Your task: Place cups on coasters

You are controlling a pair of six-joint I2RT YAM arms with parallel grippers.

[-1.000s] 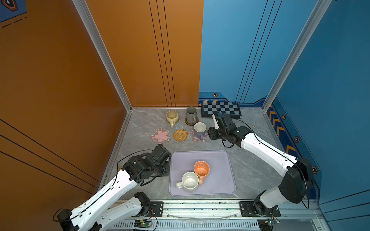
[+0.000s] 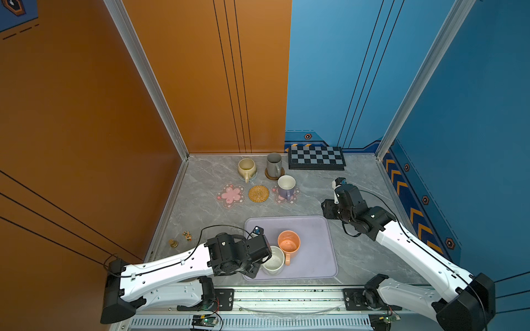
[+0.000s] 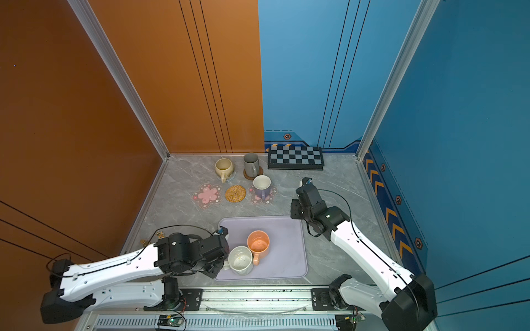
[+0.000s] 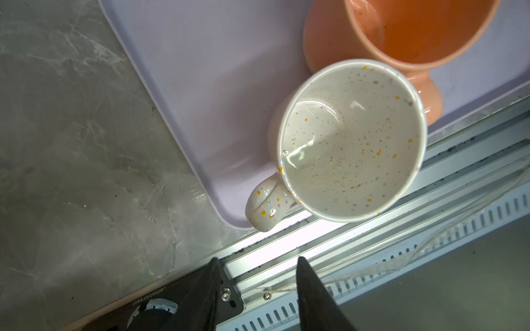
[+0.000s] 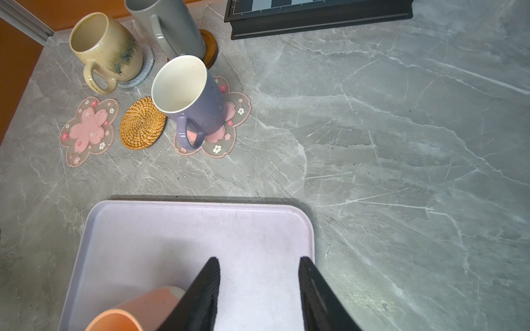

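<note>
A white speckled cup [image 4: 353, 143] and an orange cup [image 2: 288, 242] stand upright side by side on the lilac tray [image 2: 317, 264]. The open left gripper is over the tray's near left corner, close to the white cup's handle, with nothing between its fingers. Over the tray's back right corner, my right gripper is parted and empty. At the back, a purple cup [image 5: 193, 104] rests on a flower coaster, a grey cup [image 2: 273, 165] on a brown coaster, and a beige cup [image 5: 107, 49] on a pale round coaster. A woven coaster [image 2: 258, 193] and a pink flower coaster [image 2: 230, 195] are bare.
A black checkered board [image 2: 316, 157] lies against the back wall. Small golden items [image 2: 173, 243] sit at the table's left. Right of the purple cup, the table is clear.
My left arm has swung right and toward the front, over the tray's near left corner, now covering the white cup's handle. The right arm has drawn back to the right, away from the purple cup.
</note>
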